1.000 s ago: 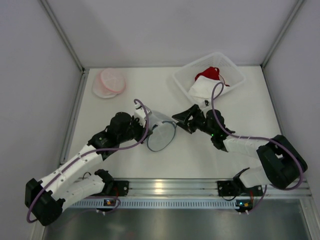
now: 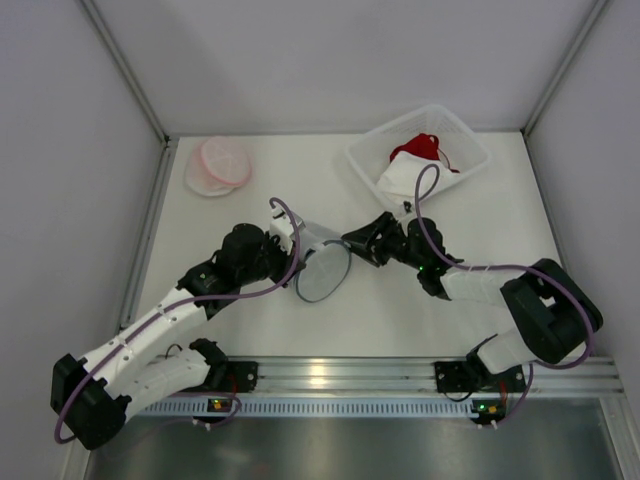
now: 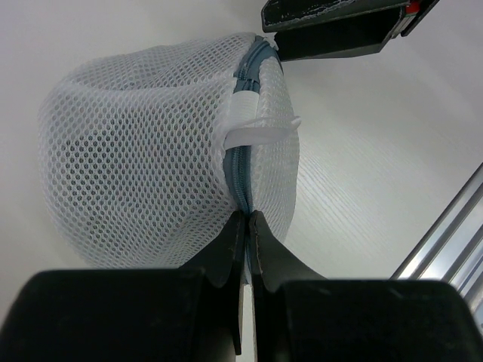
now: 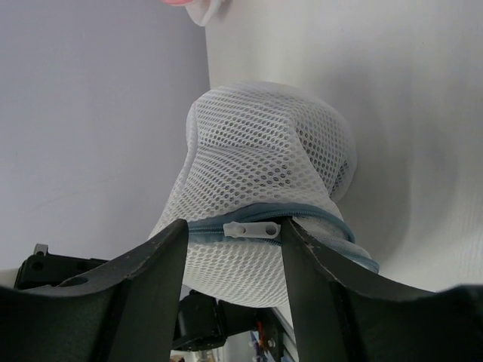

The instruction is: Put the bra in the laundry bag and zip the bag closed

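The white mesh laundry bag point(image 3: 151, 143) stands on the table between both arms, its blue-grey zipper point(image 3: 240, 173) along the upper edge. My left gripper is shut on the zipper end of the bag. From the other side, my right gripper is part open at the zipper. Its fingers point(image 4: 298, 253) stand either side of a white zipper pull point(image 4: 251, 230), with a gap to the left one. No bra can be made out through the mesh; a red strapped garment point(image 2: 423, 146) lies in the basket.
At the back right stands a white basket point(image 2: 467, 135) with a white cloth point(image 2: 402, 175) in it. A pale pink round item point(image 2: 222, 165) lies at the back left. Bare table surrounds the bag, and a metal rail point(image 2: 340, 372) runs along the front.
Over the last second my right gripper has shifted slightly left and its arm has moved a little left and toward the back. The left arm and the bag look almost unchanged.
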